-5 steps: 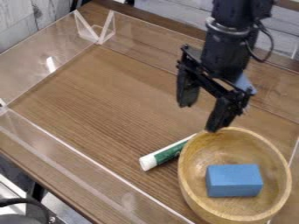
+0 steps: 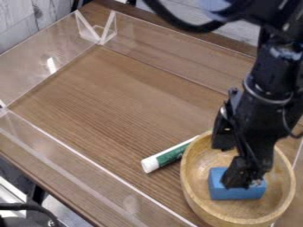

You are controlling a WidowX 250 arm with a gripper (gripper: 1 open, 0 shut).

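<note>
My black gripper (image 2: pixel 236 155) is low over a round wooden bowl (image 2: pixel 204 204) at the lower right, its open fingers reaching down around a blue block (image 2: pixel 233 199) in the bowl. The arm hides part of the bowl. A white-and-green cylindrical item (image 2: pixel 164 154) lies left of the bowl on the wooden surface.
The wooden table (image 2: pixel 95 106) is mostly clear to the left and middle. Clear walls (image 2: pixel 27 66) edge it on the left and back. A blurred blue shape at the top right is partly behind the arm.
The gripper has come down and toward the camera, into the bowl over the blue block. The bowl, block and white-and-green item look unmoved.
</note>
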